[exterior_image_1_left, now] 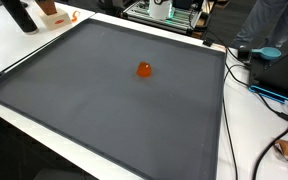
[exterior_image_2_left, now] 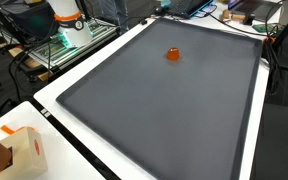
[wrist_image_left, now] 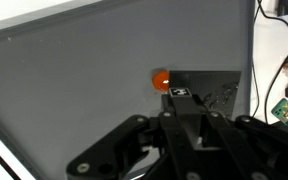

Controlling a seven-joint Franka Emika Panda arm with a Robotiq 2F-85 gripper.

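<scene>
A small orange piece (exterior_image_1_left: 144, 69) sits on the grey tray (exterior_image_1_left: 104, 105), toward its far side in exterior view 1. The same orange piece (exterior_image_2_left: 173, 54) appears near the far end in exterior view 2. In the wrist view, the orange piece (wrist_image_left: 161, 79) shows just beyond my gripper. A dark, flat rectangular thing (wrist_image_left: 209, 82) reaches out to the right from the fingertips, and my gripper looks shut on it. What it is cannot be made out. Neither exterior view shows the fingertips clearly.
Black cables (exterior_image_1_left: 233, 110) run along the tray's right side. A brown-and-cream object (exterior_image_2_left: 19, 152) stands at the lower left of exterior view 2. A green circuit board (wrist_image_left: 283, 110) lies off the tray. Most of the tray is bare.
</scene>
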